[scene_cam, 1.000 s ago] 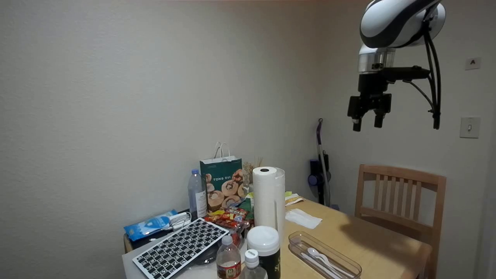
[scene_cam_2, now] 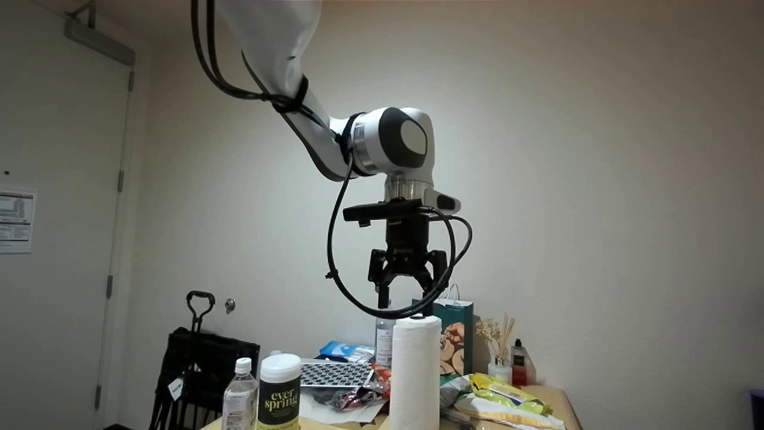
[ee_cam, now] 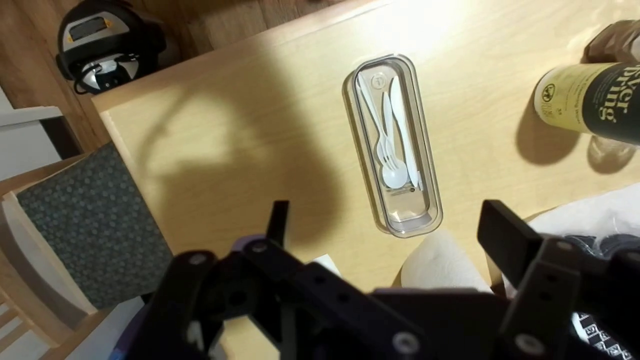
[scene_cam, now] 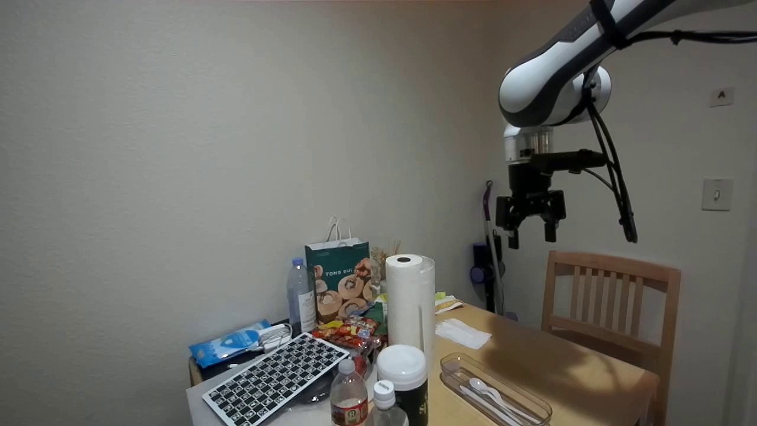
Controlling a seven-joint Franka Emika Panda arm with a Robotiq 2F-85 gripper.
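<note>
My gripper (scene_cam: 532,238) is open high above the wooden table (scene_cam: 596,369), with nothing between its fingers. In the wrist view its two fingertips (ee_cam: 277,222) stand wide apart at the bottom of the picture. A clear, long tray (ee_cam: 429,141) lies on the table below, holding a white plastic fork, spoon and knife (ee_cam: 403,129). Near one end of that tray stands a white paper towel roll (scene_cam: 404,305). Beyond it, a crumpled white napkin (scene_cam: 462,333) lies flat on the table.
A black-and-white lidded canister (scene_cam_2: 279,390) and clear bottles (scene_cam: 349,397) crowd the near side. A checkered board (scene_cam: 277,380), snack bags (scene_cam: 348,330) and a green paper bag (scene_cam: 340,280) fill the wall side. Bare table lies towards the wooden chair (scene_cam: 614,298).
The arm has come down and moved left in exterior view 1, bringing the gripper lower over the table. Its shadow on the table has grown. The objects on the table have not moved.
</note>
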